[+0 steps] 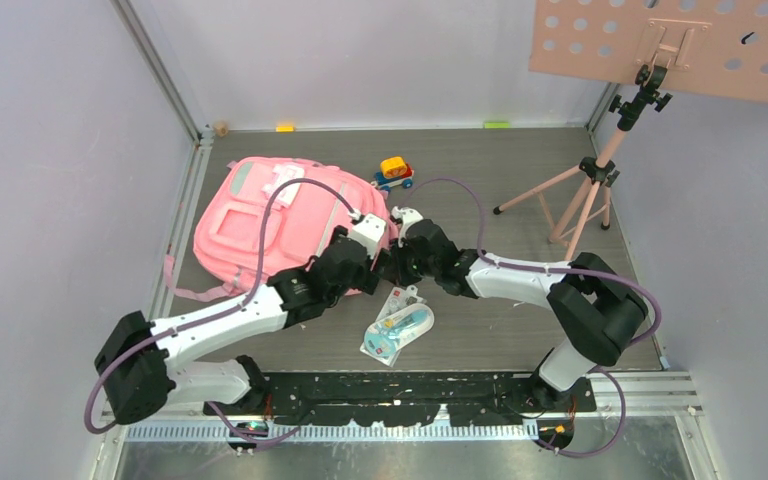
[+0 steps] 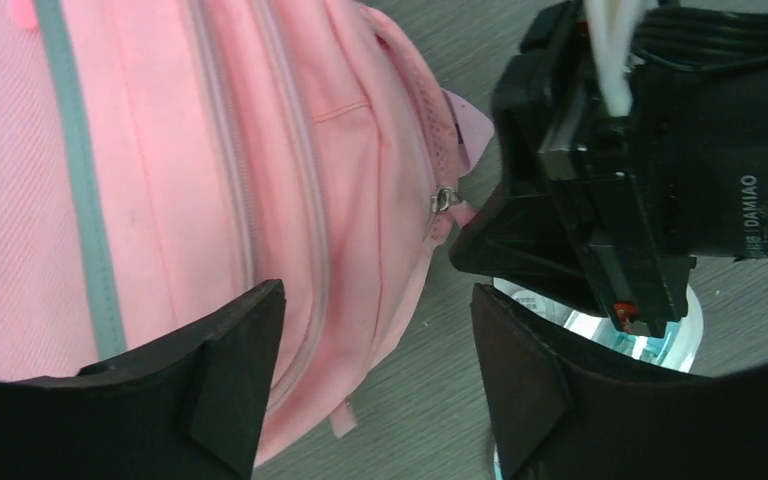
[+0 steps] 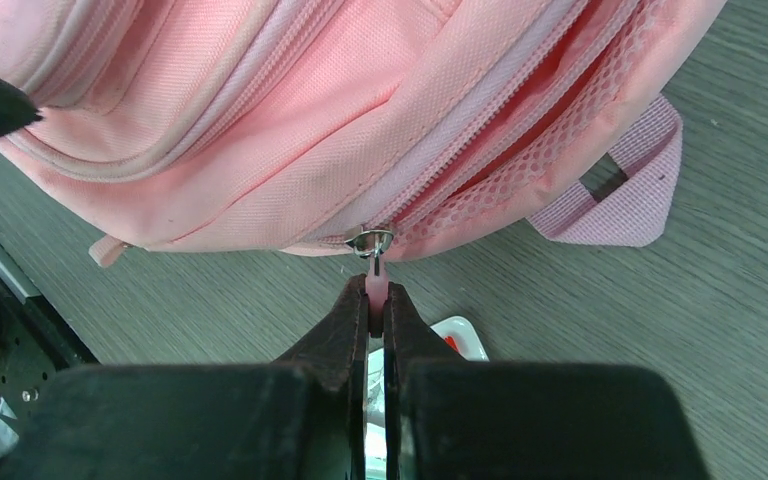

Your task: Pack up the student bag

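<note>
The pink backpack lies flat on the left half of the floor, its main zipper partly parted along the side facing my right arm. My right gripper is shut on the pink zipper pull at the bag's edge. Close beside it, my left gripper stands part open over the bag's lower right side, with nothing gripped between its fingers. The right gripper's dark fingers show at the right of the left wrist view. Packaged stationery rests on the floor just in front of the bag.
A toy vehicle with a yellow block stands behind the bag's right end. A pink music stand rises at the right. Open floor lies between it and my right arm. The two grippers are nearly touching.
</note>
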